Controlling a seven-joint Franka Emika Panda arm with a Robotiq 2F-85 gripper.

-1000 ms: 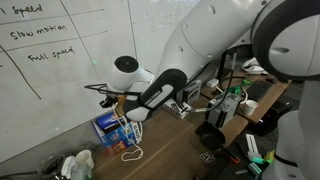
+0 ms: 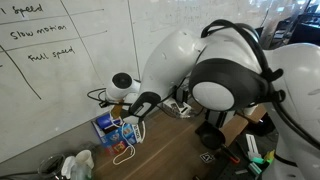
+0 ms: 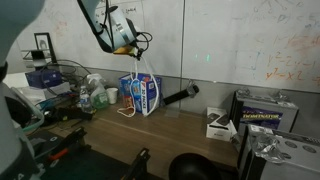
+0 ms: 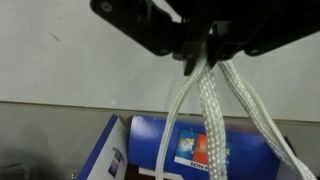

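Note:
My gripper is shut on a white braided rope [image 4: 212, 115], whose strands hang from the fingertips in the wrist view. Below it stands a blue box [image 4: 180, 135] with its top open. From the side, in exterior view 2, the rope [image 3: 152, 92] drops past the blue box [image 3: 145, 92], and the gripper [image 3: 136, 52] is above the box near the whiteboard. One end of the rope lies on the table in front of the box [image 2: 124, 155]. Whether any rope rests inside the box cannot be told.
White bottles [image 3: 97, 95] stand left of the box. A black pan [image 2: 208, 136] sits farther right on the wooden table [image 3: 140, 130]. Boxed batteries [image 3: 262, 112] stand at the far right. The whiteboard [image 3: 225, 45] closes off the back.
Over the last second my arm and gripper have moved down and slightly left in exterior view 1, closer above the blue box. The rope has stayed in the gripper.

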